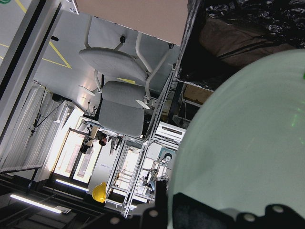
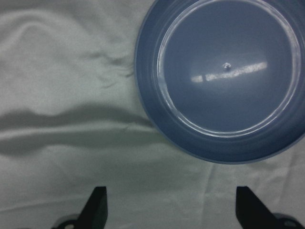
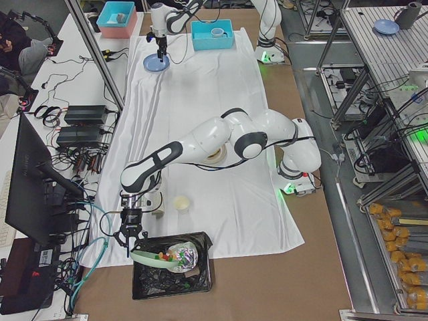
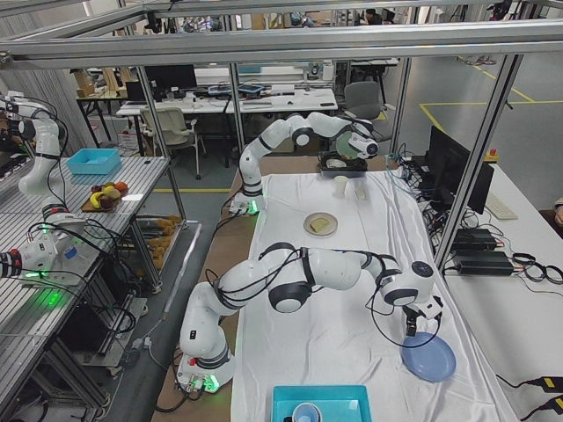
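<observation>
My left gripper [image 3: 130,241] grips the rim of a pale green plate [image 1: 243,138], which is tilted over a black-lined bin [image 3: 170,284]. Coloured pieces [image 3: 167,256] and crumpled foil [image 3: 185,256] show at the plate and bin. In the left wrist view the plate's rim runs between the dark fingers. My right gripper stands open above the white cloth beside a blue plate [image 2: 226,95], nothing between its fingertips.
A light blue bin [image 4: 343,404] with a cup [image 4: 306,413] stands near the right arm's base. A round item [image 4: 320,223] and a cream cup [image 3: 181,204] sit on the cloth, whose middle is mostly clear.
</observation>
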